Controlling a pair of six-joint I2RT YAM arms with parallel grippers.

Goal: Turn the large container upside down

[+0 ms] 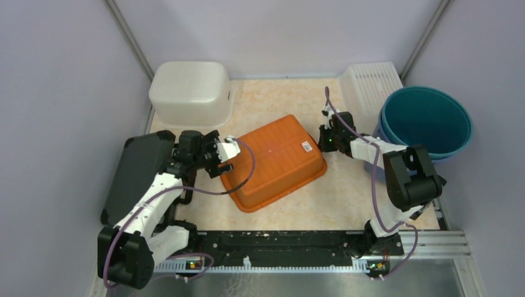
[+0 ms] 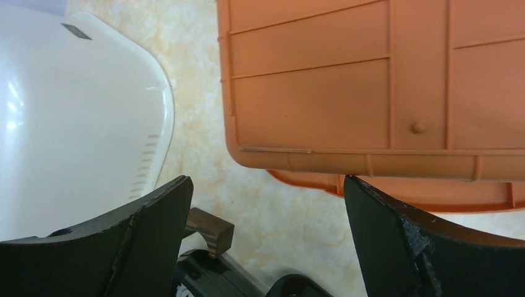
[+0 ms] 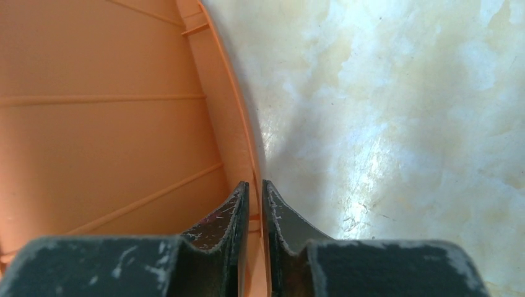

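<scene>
The large orange container lies bottom up on the table, its rim down and its long side slanting up to the right in the top view. At its left end, my left gripper stands wide open with nothing held; the container's near edge lies ahead, toward the right finger. My right gripper is at the right end, its narrow fingers parted slightly on either side of the thin rim. A small gap shows between the rim and the fingertips. Whether either finger touches lower down is hidden.
A white bin stands back left, near the left arm. A black case lies at the left. The right arm crosses beside a teal bin, with a white basket behind. Bare table shows in front and behind the container.
</scene>
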